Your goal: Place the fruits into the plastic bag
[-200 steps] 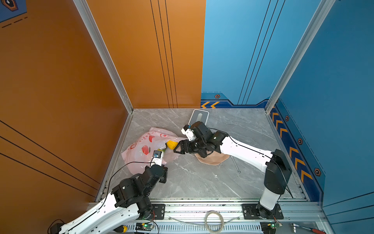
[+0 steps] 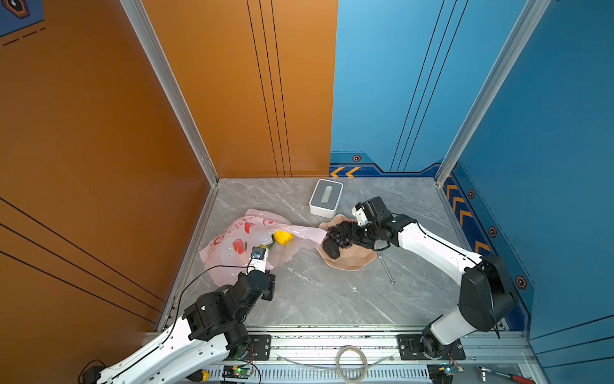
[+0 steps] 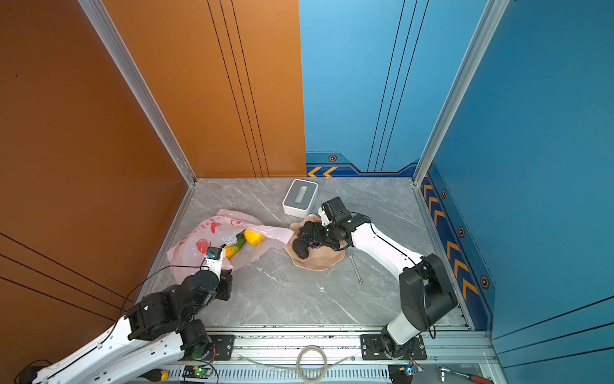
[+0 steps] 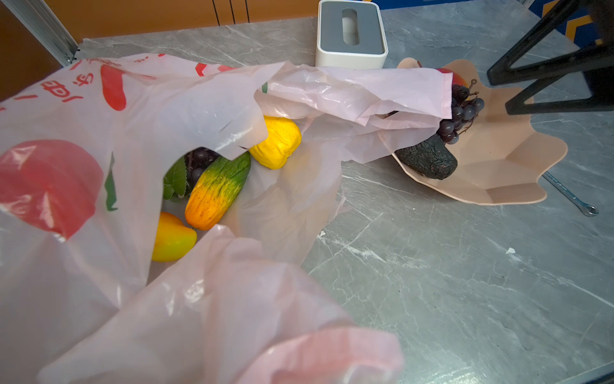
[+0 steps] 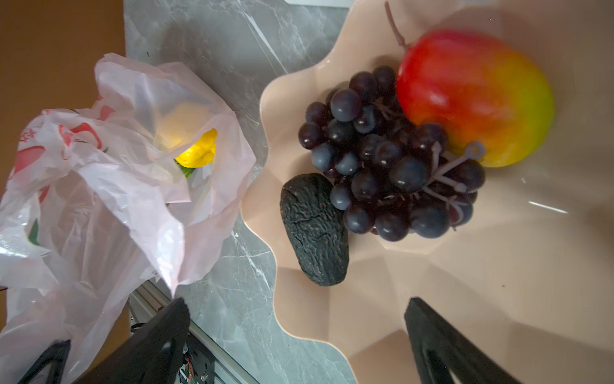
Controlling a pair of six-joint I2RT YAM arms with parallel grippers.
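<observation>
The pink-white plastic bag lies on the left with its mouth spread. Inside show a yellow fruit, a green-orange one, a yellow-orange one and dark grapes. One bag flap reaches toward the peach bowl, where a red-yellow mango, dark grapes and a black avocado lie. Above the bowl my right gripper stands open and empty. By the bag's front side my left gripper is shut; bag film covers its fingers in the left wrist view.
A white box with a grey lid stands behind the bowl. A wrench lies to the bowl's right. Bare grey tabletop extends in front of the bowl.
My right gripper has moved right from the bag's mouth to above the bowl. The bag's right flap now stretches out toward the bowl. My left arm has stayed in place.
</observation>
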